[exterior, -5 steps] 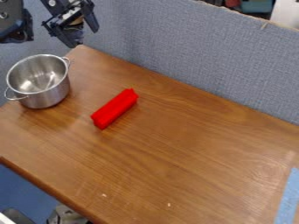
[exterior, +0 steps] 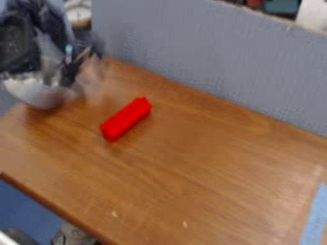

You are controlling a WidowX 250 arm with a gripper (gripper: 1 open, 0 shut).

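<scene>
My gripper (exterior: 59, 67) is at the upper left, blurred by motion, low over a steel pot (exterior: 41, 94) at the table's left edge. It hides much of the pot, and its fingers are too smeared to make out clearly. A red oblong block (exterior: 125, 119) lies on the wooden table (exterior: 217, 172), to the right of and a little below the pot, apart from it.
A grey padded wall (exterior: 205, 53) runs along the back of the table. A light blue strip (exterior: 311, 215) is at the right edge. The middle and right of the table are clear.
My gripper has come down from high at the upper left to over the pot, now hiding much of it. The red block has not moved.
</scene>
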